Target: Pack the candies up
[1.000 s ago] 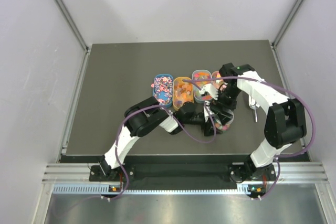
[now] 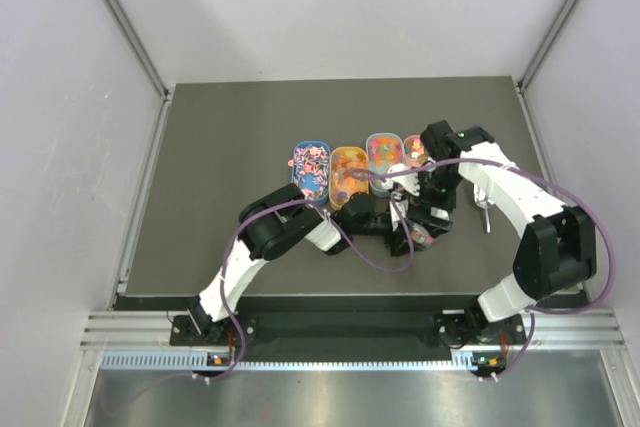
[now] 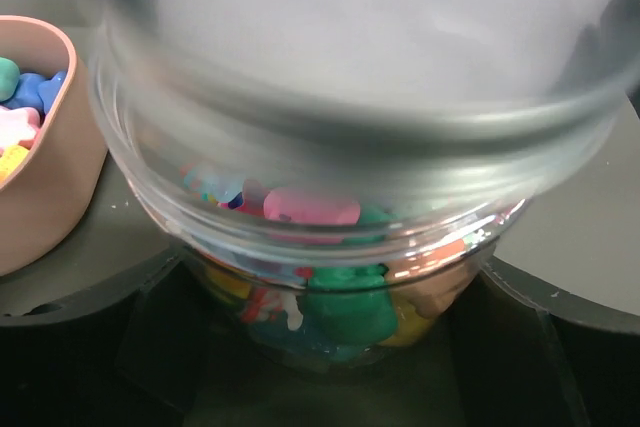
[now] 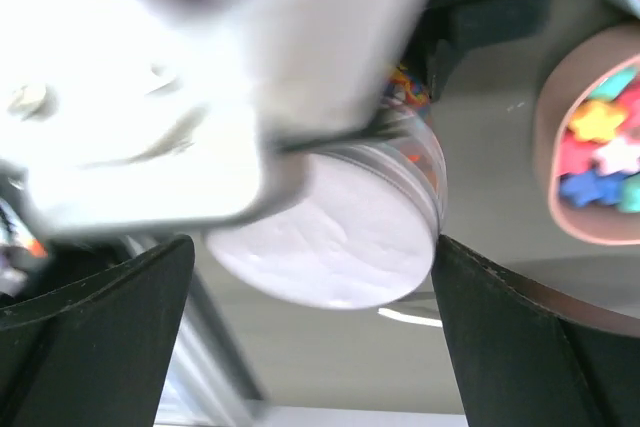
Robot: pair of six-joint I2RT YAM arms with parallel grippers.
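Observation:
A clear jar (image 3: 340, 297) of colourful candies stands between the fingers of my left gripper in the left wrist view. The fingers lie close along both sides; whether they press on the glass I cannot tell. A silvery lid (image 3: 360, 37) covers its top, blurred at the near edge. In the right wrist view, that lid (image 4: 330, 237) shows as a pale disc. My right gripper is open there, its fingers spread on either side of the lid. Both grippers partly hide the jar (image 2: 420, 237) in the top view.
Beyond the jar stand tubs of candies: blue (image 2: 312, 200), orange (image 2: 349, 204), a pale one (image 2: 382, 193) and a pink one (image 3: 60, 187). A spoon-like utensil (image 2: 487, 219) lies to the right. The table's left side is free.
My right gripper has turned over the jar, and its arm has shifted slightly right and toward the front. The left arm has hardly moved. The tubs stay in place.

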